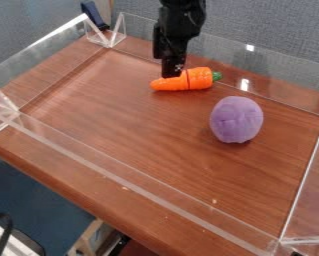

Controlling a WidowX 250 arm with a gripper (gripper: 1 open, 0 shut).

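Observation:
My black gripper (171, 62) hangs from the top centre, just above an orange carrot (183, 82) with a green tip that lies on the wooden surface toward the back. Its fingers are dark and overlap from this angle, so I cannot tell whether they are open or shut. A round purple object (235, 119) sits to the right and nearer the front.
Clear plastic walls (135, 148) edge the wooden table (122, 190). The left and front of the surface are empty. A dark blue object (94, 14) stands outside at the back left.

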